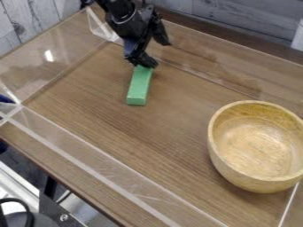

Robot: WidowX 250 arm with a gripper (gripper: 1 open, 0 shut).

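Note:
My black gripper [141, 58] hangs from the top of the view over the upper middle of the wooden table, open, its fingertips low at the upper end of a green block [138, 89]. The block lies on the table lengthwise, pointing toward the bottom of the view. Whether the fingers touch it is too small to tell.
A large tan bowl [253, 149] sits at the right. The left and lower middle of the table [130, 160] are clear. A dark cable shows at the lower left edge.

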